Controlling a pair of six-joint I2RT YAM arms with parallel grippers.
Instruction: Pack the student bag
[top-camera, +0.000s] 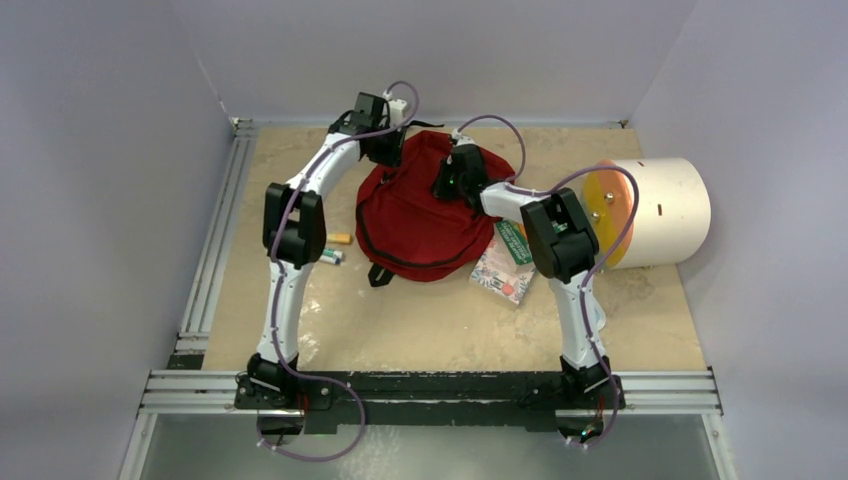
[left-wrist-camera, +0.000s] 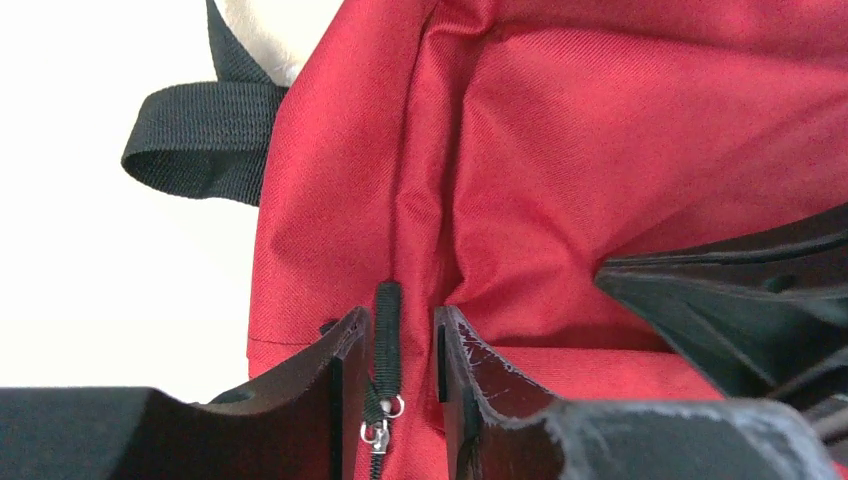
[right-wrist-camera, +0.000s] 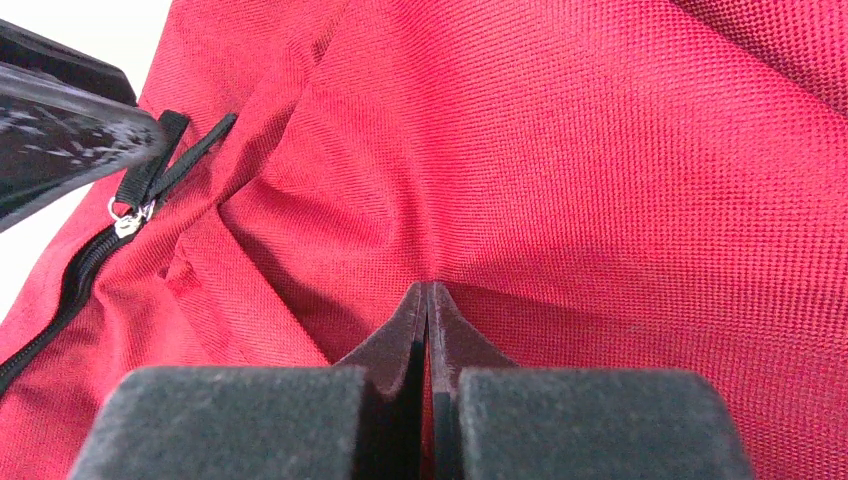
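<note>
A red bag (top-camera: 418, 240) with black zippers lies flat in the middle of the table. My left gripper (top-camera: 390, 158) is over its upper left edge, part open, fingertips either side of a black zipper pull (left-wrist-camera: 388, 335) with metal rings. My right gripper is shut, its tips pressed on the red fabric to the right, no thing visible between them. In the right wrist view part of the left gripper shows beside the zipper pulls (right-wrist-camera: 150, 175).
Pens (top-camera: 334, 238) lie left of the bag, partly under my left arm. Books (top-camera: 500, 275) lie to its lower right. A white cylinder (top-camera: 660, 210) with a yellow end lies on its side at the right. The front of the table (top-camera: 420, 330) is clear.
</note>
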